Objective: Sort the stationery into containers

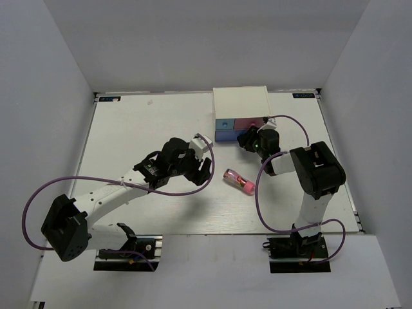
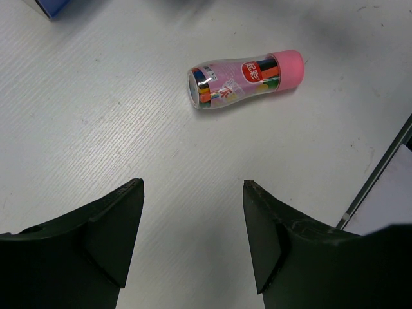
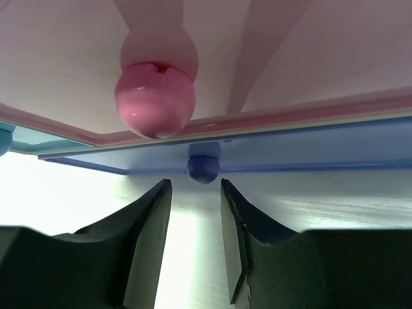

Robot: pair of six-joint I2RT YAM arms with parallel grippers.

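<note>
A small cabinet (image 1: 240,101) stands at the back right, with teal and pink drawers above a blue drawer (image 1: 228,135). My right gripper (image 1: 246,138) is at its front; in the right wrist view its open fingers (image 3: 196,241) stand just short of the blue knob (image 3: 203,169), below the pink knob (image 3: 154,101). My left gripper (image 1: 201,168) hangs open over the table, left of a pink-capped bottle of markers (image 1: 239,182). The left wrist view shows the bottle (image 2: 235,80) lying beyond its empty fingers.
The left and front middle of the white table (image 1: 122,129) are clear. The table's edge shows at the right of the left wrist view.
</note>
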